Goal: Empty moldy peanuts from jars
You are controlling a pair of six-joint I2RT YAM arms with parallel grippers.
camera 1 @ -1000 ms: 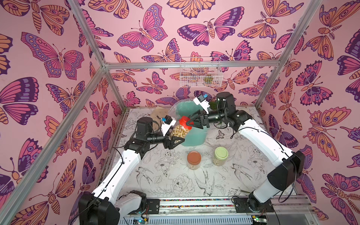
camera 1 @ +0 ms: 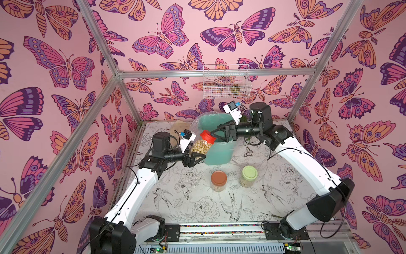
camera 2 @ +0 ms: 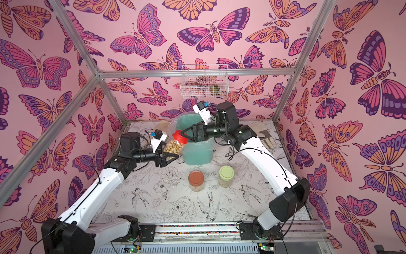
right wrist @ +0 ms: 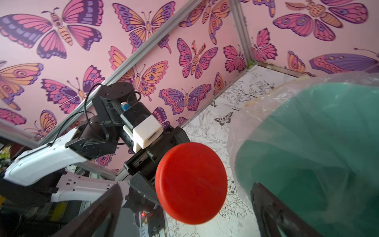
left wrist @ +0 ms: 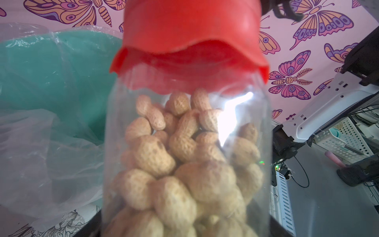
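A clear jar of peanuts (left wrist: 177, 181) with a red lid (right wrist: 191, 181) is held tilted by my left gripper (camera 1: 193, 156), which is shut on it. It hangs at the front left of a teal bin (camera 1: 219, 152) lined with a plastic bag. My right gripper (camera 2: 187, 133) is open beside the red lid, its two fingers blurred either side of it in the right wrist view. Two more jars, one with a brown lid (camera 1: 218, 177) and one with a green lid (camera 1: 249, 172), stand on the table in front of the bin.
A brown paper (camera 1: 176, 125) lies at the back left. A wire basket (camera 1: 226, 91) hangs on the back wall. The front of the table (camera 1: 177, 207) is mostly clear.
The left gripper and jar have shifted slightly left. My right arm has moved a little, its lower part now farther right in the top left view, with the gripper still by the lid.
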